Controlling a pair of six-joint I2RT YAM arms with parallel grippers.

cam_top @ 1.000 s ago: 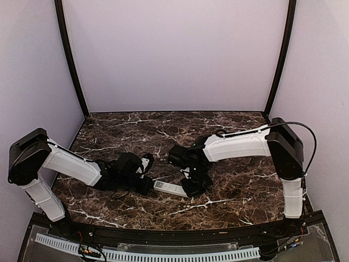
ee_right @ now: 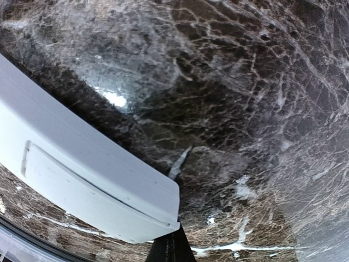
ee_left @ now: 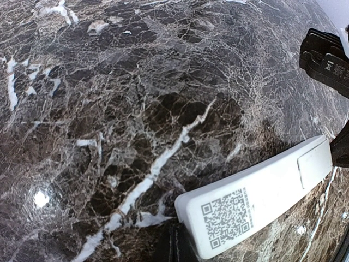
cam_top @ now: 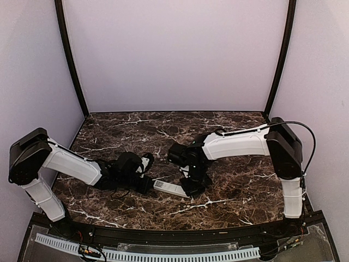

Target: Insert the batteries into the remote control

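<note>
The white remote control [cam_top: 169, 188] lies back up on the dark marble table, between both grippers. Its QR code [ee_left: 226, 218] is at the left end, and the battery cover [ee_left: 316, 164] sits in place at the right end. My left gripper is shut with its tips against or close to the QR-code end; nothing shows between its fingers. At the cover end, my right gripper is shut too, its tips touching or very near the remote's corner. The seam of the cover [ee_right: 98, 188] shows in the right wrist view. No batteries are visible.
The marble table [cam_top: 131, 128] is bare behind the arms and in front of the remote. A dark rail [cam_top: 180, 234] with a white slotted strip runs along the front edge. Pale walls enclose the sides and back.
My right gripper has shifted very slightly to the left. The left arm and the remote look unmoved.
</note>
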